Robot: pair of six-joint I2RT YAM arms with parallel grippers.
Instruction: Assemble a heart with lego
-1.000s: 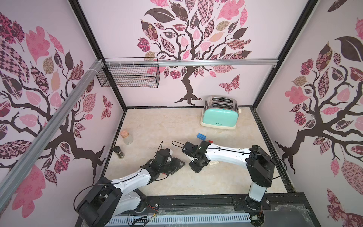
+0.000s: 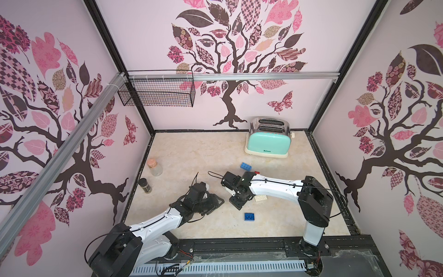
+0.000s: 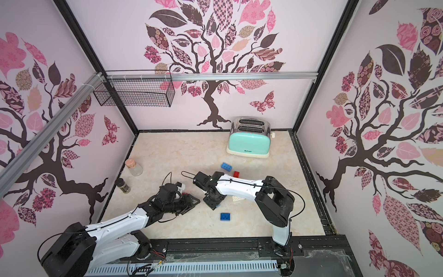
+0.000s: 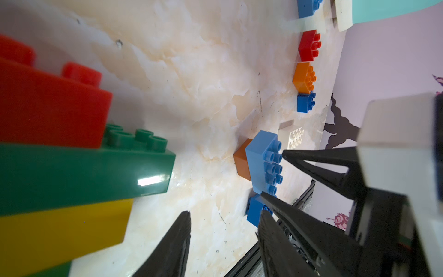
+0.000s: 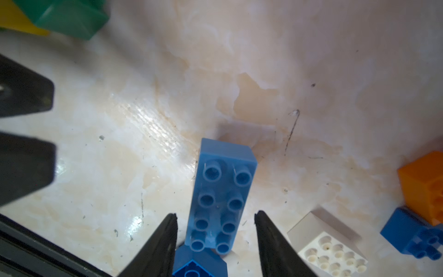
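Observation:
A green brick (image 4: 78,177) with red and yellow bricks (image 4: 55,113) lies beside my left gripper, whose fingers stand open with only table between them. A light blue brick (image 5: 221,198) rests on a brown one (image 4: 242,161) below my right gripper, which is open around its lower end. A darker blue brick (image 2: 249,216) lies at its end, toward the table's front.
White (image 5: 325,247), orange (image 4: 303,76), red (image 4: 308,45) and several blue bricks lie to the right and back. A toaster (image 2: 267,140) stands at the back right; two jars (image 2: 155,168) are at left.
Both arms have moved slightly left. A dark blue brick at the front middle now shows in the top left view, where bare table showed before.

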